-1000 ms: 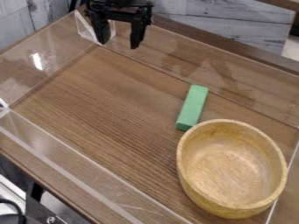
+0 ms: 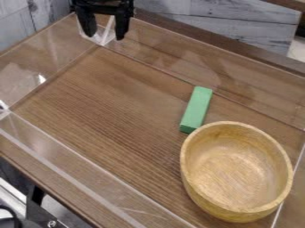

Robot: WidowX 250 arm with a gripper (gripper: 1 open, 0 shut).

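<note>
My black gripper (image 2: 103, 25) is at the top left of the camera view, high above the wooden tray floor, near the back corner; its fingers appear parted. A green block (image 2: 197, 109) lies right of centre. A round yellow bowl (image 2: 236, 171) sits at the lower right.
The wooden floor (image 2: 102, 116) is clear across the middle and left. Clear walls border it at left and front, with a grey wooden board (image 2: 226, 22) behind. A pale translucent patch at the back left corner is partly behind the gripper.
The gripper has moved up and to the left, toward the back corner. The block and bowl have not moved.
</note>
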